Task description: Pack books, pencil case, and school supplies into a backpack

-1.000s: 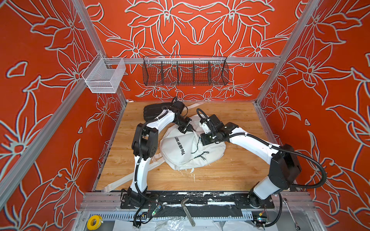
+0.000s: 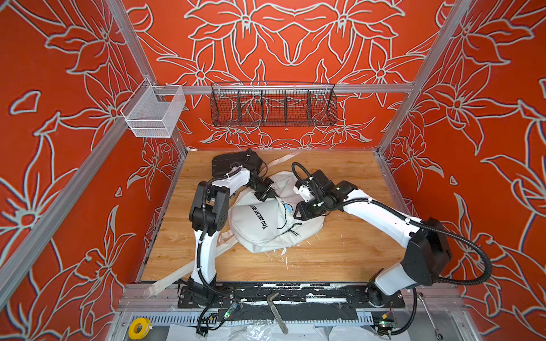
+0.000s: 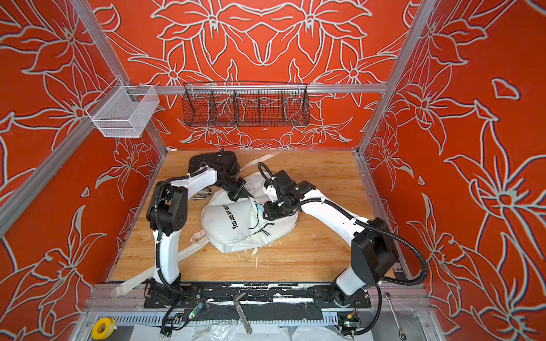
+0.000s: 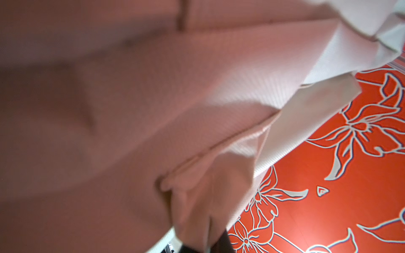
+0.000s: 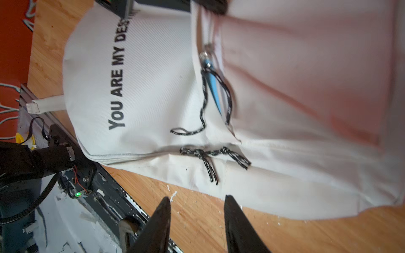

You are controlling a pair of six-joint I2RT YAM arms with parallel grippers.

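A white backpack (image 2: pixel 250 224) with black lettering lies mid-table, its zipper slit parted. Through the slit shows something blue (image 5: pixel 213 88), beside a black-and-white zipper cord (image 5: pixel 204 105). At the bag's upper edge, my left gripper (image 2: pixel 274 196) is shut on a thin fold of its fabric (image 4: pixel 200 223), bunched at the bottom of the left wrist view. My right gripper is open over the bag's right part, with nothing between its fingers. Most of the bag's contents are hidden.
A black bag (image 2: pixel 227 163) lies behind the left arm. A small metallic object (image 3: pixel 202 193) sits left of the backpack. Wire baskets (image 2: pixel 273 108) hang at the back. Bare wood (image 2: pixel 358 244) is free on the right.
The backpack has shifted a little left, along with my left gripper. The blue item has come into view in the slit. My right gripper came slightly toward the front.
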